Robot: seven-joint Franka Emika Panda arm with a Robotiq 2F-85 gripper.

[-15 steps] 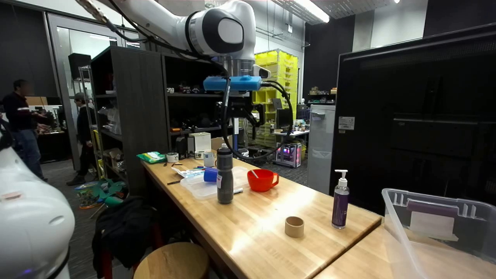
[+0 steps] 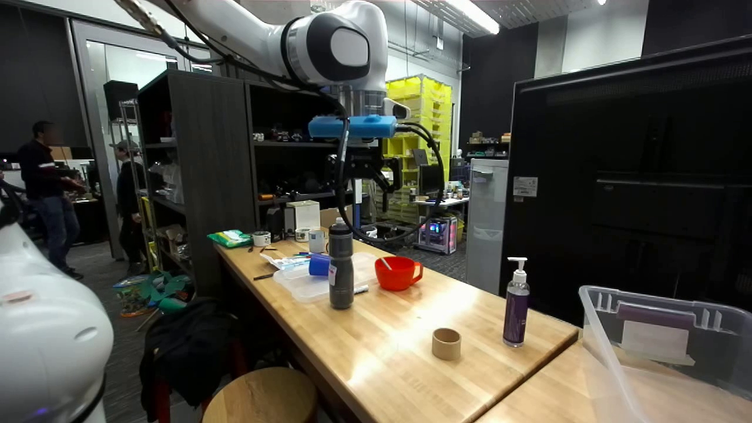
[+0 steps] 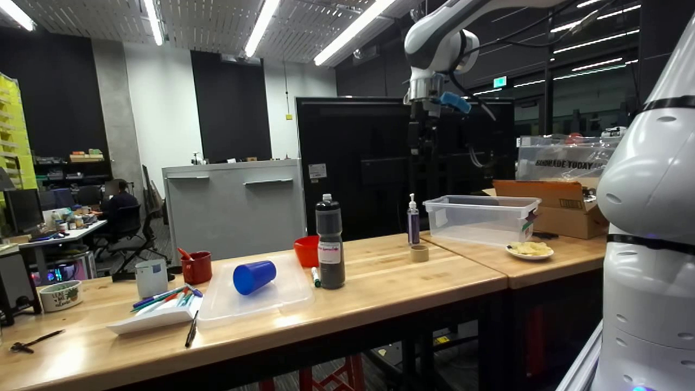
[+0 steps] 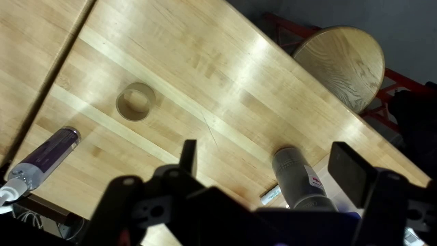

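Observation:
My gripper hangs high over the wooden table [image 4: 229,110], open and with nothing between its fingers. Beneath it, towards the right finger in the wrist view, a dark grey bottle [image 4: 297,176] stands upright. A cardboard tape ring [image 4: 136,101] rests on the bare tabletop, left of the fingers in that view. The purple pump bottle [image 2: 516,310] stands near the table's far edge. Behind the grey bottle are a red cup [image 2: 398,272] and a blue cup [image 3: 254,277]; the blue one lies on its side on a clear plastic lid [image 3: 225,309].
A clear bin [image 3: 482,218] and a plate of yellow food [image 3: 529,250] occupy the adjoining table. Pens [image 3: 169,296], a dark red mug [image 3: 196,267] and a grey mug [image 3: 151,278] crowd the other end. Free tabletop surrounds the tape ring.
The arm, gripper and tabletop objects look the same as a second ago. Only the people in the background have shifted.

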